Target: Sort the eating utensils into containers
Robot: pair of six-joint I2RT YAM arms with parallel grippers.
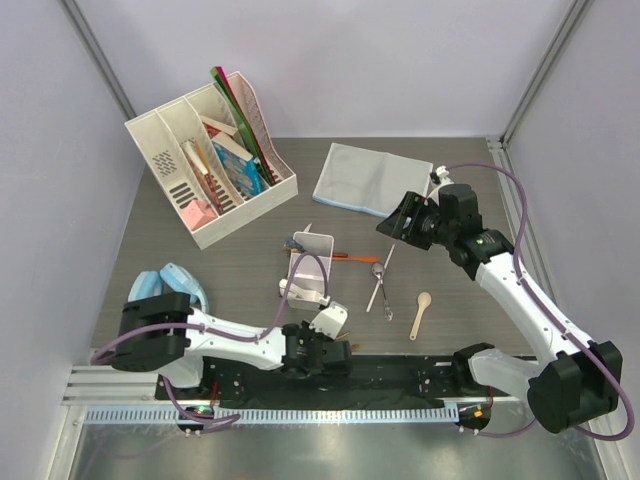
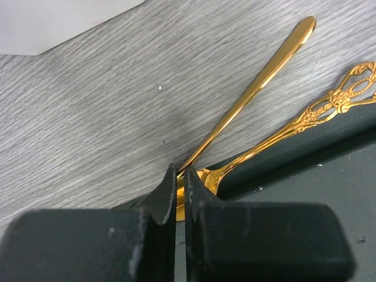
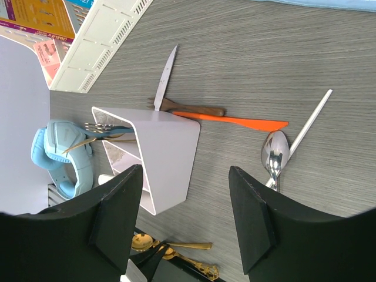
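Note:
My left gripper is shut at the dark front edge, its tips touching a thin gold utensil (image 2: 258, 82) and an ornate gold one (image 2: 329, 106); I cannot tell that anything is between them. My right gripper is open and empty above the table. The white divided container (image 3: 167, 164) holds forks (image 3: 106, 128). By it lie a knife (image 3: 164, 79), a wooden fork (image 3: 200, 110) and an orange knife (image 3: 258, 123). Right of these lie metal spoons (image 3: 275, 147), a white stick (image 3: 311, 117) and a wooden spoon (image 1: 422, 305).
A large white organizer (image 1: 170, 150) with books stands back left, a pale mat (image 1: 365, 175) at the back, blue objects (image 1: 180, 280) at the left. Bare table lies beside the container on the left.

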